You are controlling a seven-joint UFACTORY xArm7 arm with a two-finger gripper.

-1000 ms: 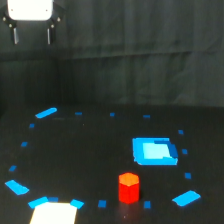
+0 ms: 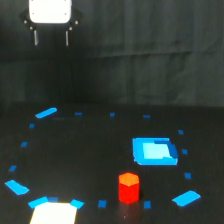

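Note:
My gripper (image 2: pixel 52 42) hangs high at the upper left of the camera view, its two thin fingers (image 2: pixel 36 39) well apart and nothing between them. Low in the view, right of the middle, a red block (image 2: pixel 128 188) stands on the dark surface. Behind it and a little to the right is a blue square tray or frame (image 2: pixel 140 159) with a pale light blue inside. The gripper is far above and to the left of both, touching neither.
Blue strips, such as the far-left strip (image 2: pixel 46 113) and the right strip (image 2: pixel 186 198), and several small blue squares ring the dark surface (image 2: pixel 80 155). A cream-white object (image 2: pixel 54 213) sits at the bottom left edge. The middle left is clear.
The gripper has shifted to the right along the top of the view, still open. The red block and the blue square tray or frame have stayed in place.

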